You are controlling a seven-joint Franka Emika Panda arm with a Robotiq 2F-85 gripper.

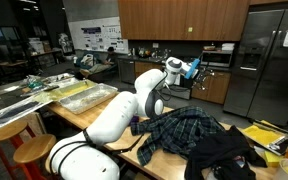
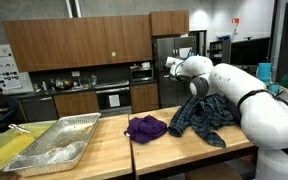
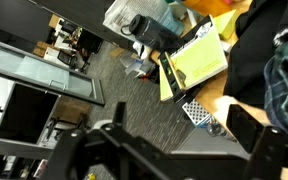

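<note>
My gripper is open in the wrist view, a dark finger on either side of a wide empty gap. The arm holds it high above the table, well away from the cloths. A dark plaid cloth (image 1: 181, 130) lies rumpled in the middle of the table, and beside it a black cloth (image 1: 224, 150) is bunched up. In exterior view 2 a purple cloth (image 2: 146, 129) lies crumpled to the left of the plaid cloth (image 2: 209, 118). The wrist view shows only part of the black cloth (image 3: 252, 62) and the plaid one.
Foil trays (image 1: 82, 95) stand at the table's far left. Yellow items (image 1: 267, 135) crowd the right edge in exterior view 1. Two round stools (image 1: 34, 149) stand by the left side. Bare wood (image 2: 106, 140) shows between the trays and the purple cloth.
</note>
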